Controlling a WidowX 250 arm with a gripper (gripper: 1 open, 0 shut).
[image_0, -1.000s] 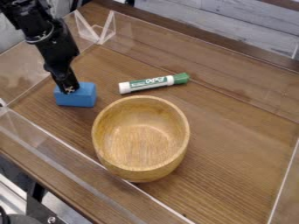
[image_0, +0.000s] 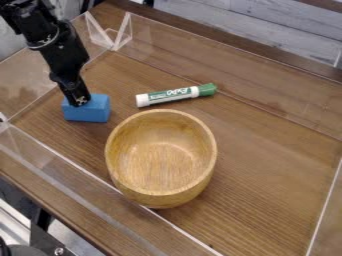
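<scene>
My black gripper (image_0: 76, 98) reaches down from the upper left, its tips at the top of a blue box (image_0: 86, 111) that lies on the wooden table at the left. The fingers look closed, with nothing visible between them, though the dark fingertips are hard to make out against the box.
A large tan bowl (image_0: 162, 158) stands right of and nearer than the box. A white tube with a green end (image_0: 175, 94) lies behind the bowl. Clear plastic walls edge the table at the left. The right side of the table is bare.
</scene>
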